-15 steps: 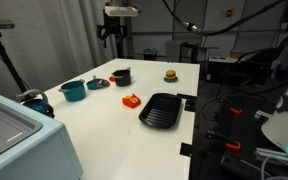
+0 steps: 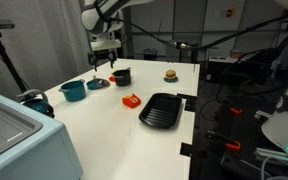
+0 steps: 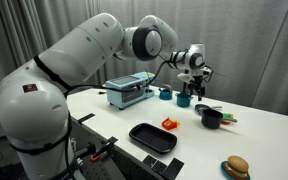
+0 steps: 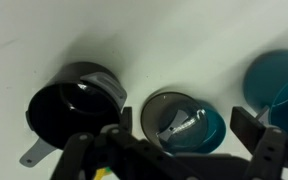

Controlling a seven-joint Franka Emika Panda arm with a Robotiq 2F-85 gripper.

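My gripper point(image 2: 106, 64) hangs open above the far end of the white table, with nothing held. In the wrist view, a shallow round dish point(image 4: 156, 108), dark and teal with a pale strip, lies below and between its fingers. The black pot point(image 4: 49, 118) with a side handle stands left of that dish. To the right is a teal pot point(image 4: 259, 80), partly cut off by the frame edge. Exterior view 2 shows the black pot point(image 3: 212, 119) nearer the camera than the teal pot point(image 3: 183, 100).
A black rectangular tray point(image 2: 161, 111) and a red-orange object point(image 2: 131, 101) lie nearer the arm's base. A toy burger point(image 3: 236, 166) sits apart. A pale toaster oven point(image 2: 19, 145) and teal kettle point(image 2: 34, 103) line one side. Bare tabletop surrounds the tray.
The gripper has come down toward the far end of the table, shifting slightly left in exterior view 1. The objects on the table have stayed where they were.
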